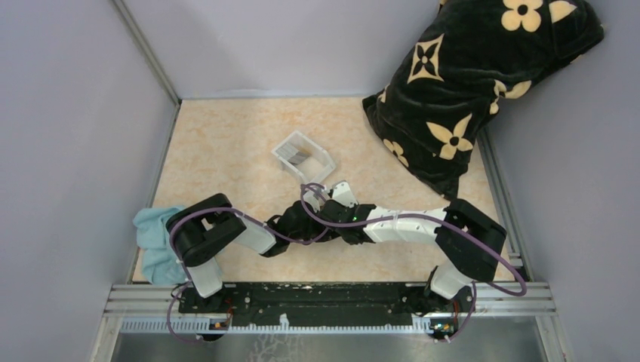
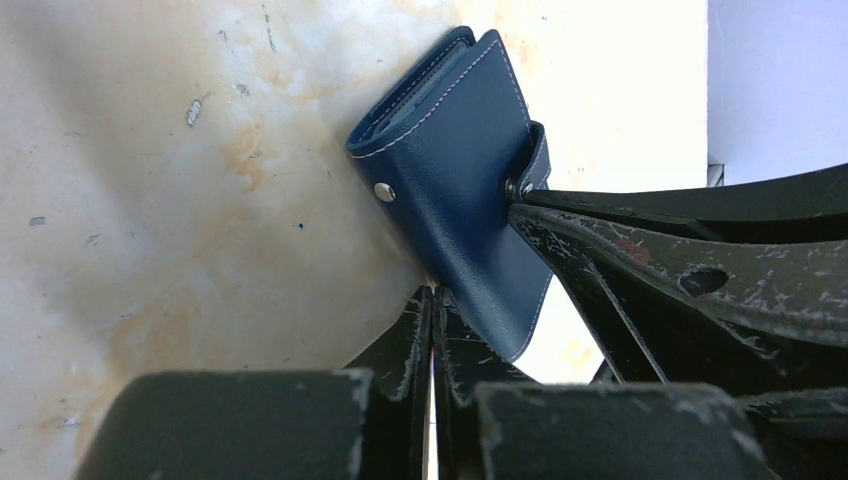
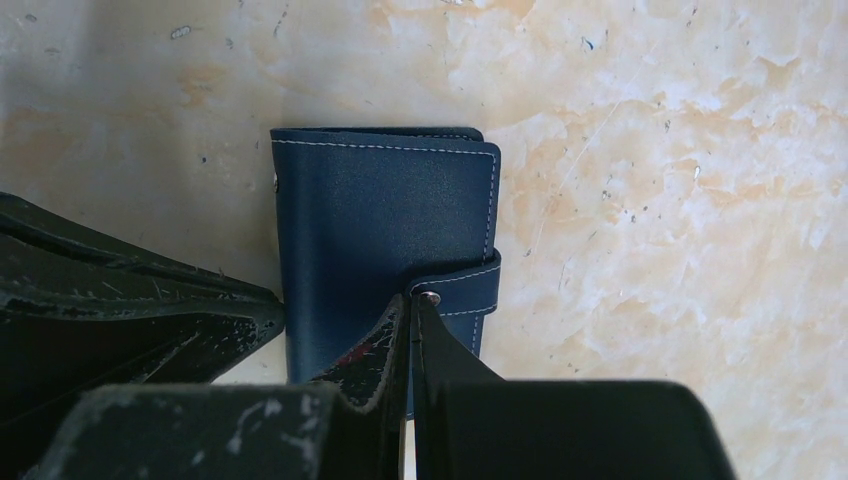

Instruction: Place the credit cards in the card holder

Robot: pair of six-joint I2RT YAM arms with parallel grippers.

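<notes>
A dark blue leather card holder (image 3: pixel 390 215) lies closed on the table, its snap strap (image 3: pixel 470 288) folded over one edge. My right gripper is shut, its tips over the cover right at the strap's snap; nothing shows between them. Shut as well, my left gripper has its tips at the spine side of the holder, with nothing visible between the fingers. From the top, both grippers meet and hide the holder. Flat greyish pieces (image 1: pixel 291 154), too small to identify as cards, lie inside a white open box.
That white box (image 1: pixel 318 146) stands just beyond the grippers. A light blue cloth (image 1: pixel 155 245) lies at the left edge, and a large black patterned cushion (image 1: pixel 445 90) covers the back right. Bare table (image 1: pixel 226 143) shows at the back left.
</notes>
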